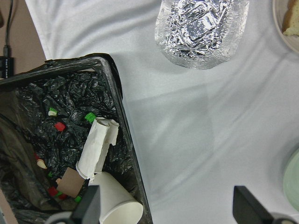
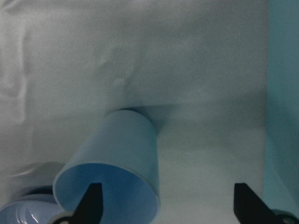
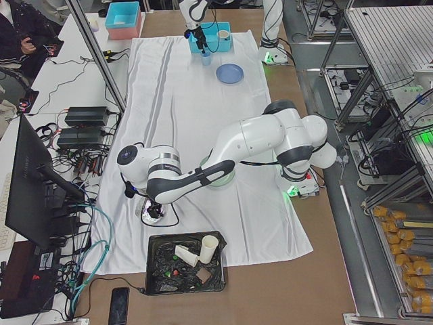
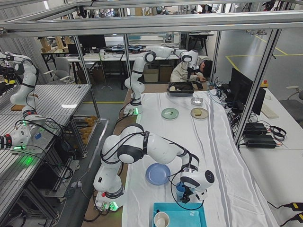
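My left gripper stands open over the white cloth [image 1: 187, 130], near a black-lined bin [image 1: 130, 154] holding white cups, paper, cardboard and small coloured bits. A foil tray [image 1: 201, 28] lies just beyond it, with a plate with bread [image 1: 280, 35] and a green plate [image 1: 292, 179] at the right of the left wrist view. My right gripper is open, low over a light blue cup [image 2: 121, 144] that stands upright with its mouth toward the gripper. A turquoise box [image 2: 285, 107] stands beside the cup.
A blue plate [image 4: 158, 174] lies near the right arm. The middle of the cloth is clear. A monitor [image 3: 27, 189] and cables line one side; a phone [image 3: 119, 308] lies by the bin.
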